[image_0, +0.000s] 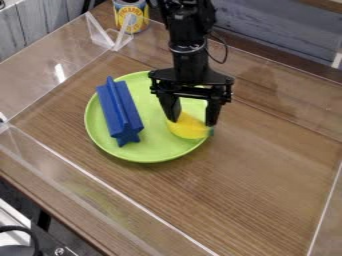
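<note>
A black gripper (189, 109) hangs open at the upper middle, its two fingers straddling the space above a yellow object (187, 127), which lies on the right part of a green plate (147, 149). The object is partly hidden behind the gripper. On the plate's left side rests a long blue block (119, 110).
A blue and yellow can (130, 17) and a clear plastic item (106, 36) stand at the back left. The wooden table (253, 178) is clear to the right and front. A grey slatted wall (274, 35) runs along the back.
</note>
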